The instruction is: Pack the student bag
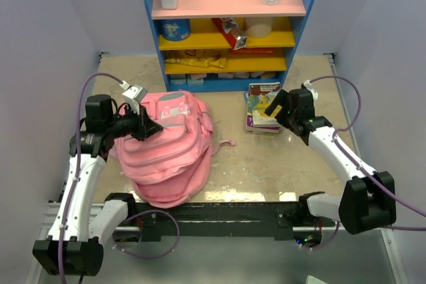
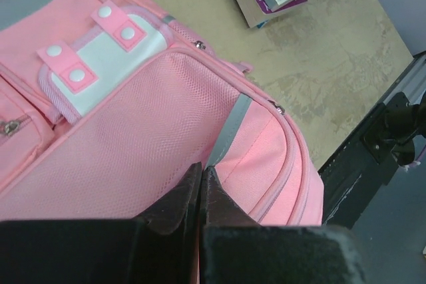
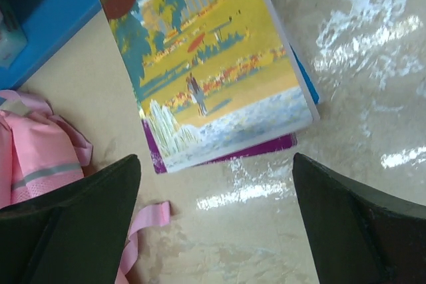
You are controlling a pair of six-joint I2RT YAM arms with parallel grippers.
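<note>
The pink backpack [image 1: 170, 157] lies flat on the left of the table. My left gripper [image 1: 158, 129] reaches onto its upper middle, fingers shut; in the left wrist view the fingertips meet at the end of a grey strip, with a crease of pink fabric [image 2: 256, 164] at the tips. A stack of books [image 1: 263, 106] sits right of centre before the shelf. The top book [image 3: 213, 64] has a yellow and white picture cover, with a purple-edged one beneath. Over the stack's near right side, my right gripper is open, nothing between its fingers.
A shelf [image 1: 226, 61] at the back holds a blue can [image 1: 175, 29], a red package [image 1: 230, 32], a yellow packet [image 1: 200, 62] and bottles on top. A pink strap [image 3: 148, 217] trails off the bag toward the books. Table space in front of the books is free.
</note>
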